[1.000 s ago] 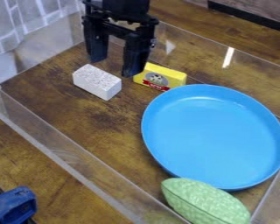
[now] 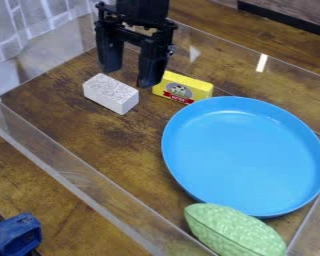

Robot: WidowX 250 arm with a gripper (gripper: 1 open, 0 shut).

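The black gripper point(image 2: 131, 62) hangs at the top centre of the camera view with its two dark fingers apart, open, above the area between a white speckled block point(image 2: 112, 93) on the left and a yellow box point(image 2: 183, 87) with a red label on the right. Both items lie on the wooden surface; nothing shows held between the fingers.
A large blue plate point(image 2: 242, 153) fills the right middle. A green pod-shaped object point(image 2: 235, 229) lies at the bottom right. A blue crumpled item point(image 2: 12, 234) sits at the bottom left outside a clear edge. The left middle is clear wood.
The gripper has shifted very slightly. The objects have not visibly moved.
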